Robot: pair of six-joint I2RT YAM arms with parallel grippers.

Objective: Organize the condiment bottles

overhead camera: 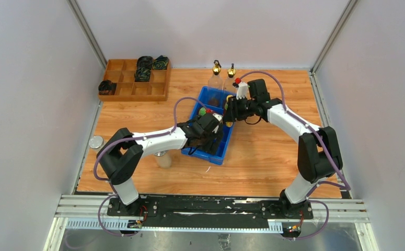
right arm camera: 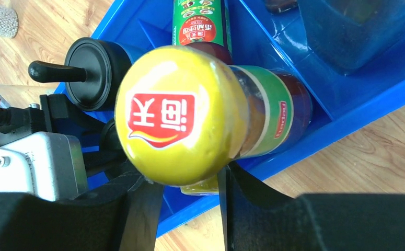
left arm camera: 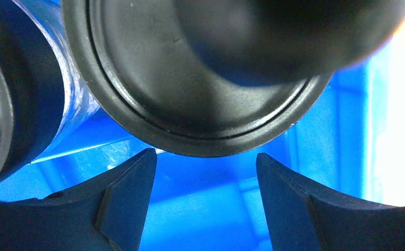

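Observation:
In the top view, a blue compartment tray (overhead camera: 217, 159) of condiments sits mid-table. My left gripper (overhead camera: 211, 148) is low over its front half. In the left wrist view, its fingers (left arm camera: 129, 201) stand apart with only blue tray floor (left arm camera: 200, 214) showing between them. A black knobbed lid (left arm camera: 200, 120) is just beyond the tips; another black-topped jar (left arm camera: 27, 89) is beside it. My right gripper is partly open by the yellow-capped bottle (right arm camera: 163, 115), whose cap hides the fingertips' surroundings. A green-labelled bottle (right arm camera: 200, 26) lies behind it.
Two gold-topped glass bottles (overhead camera: 216, 78) stand at the tray's back end. A wooden divided box (overhead camera: 127, 98) is at the back left. A glass jar (overhead camera: 163, 160) stands beside the left arm, another (overhead camera: 96, 141) farther left. The right front table is clear.

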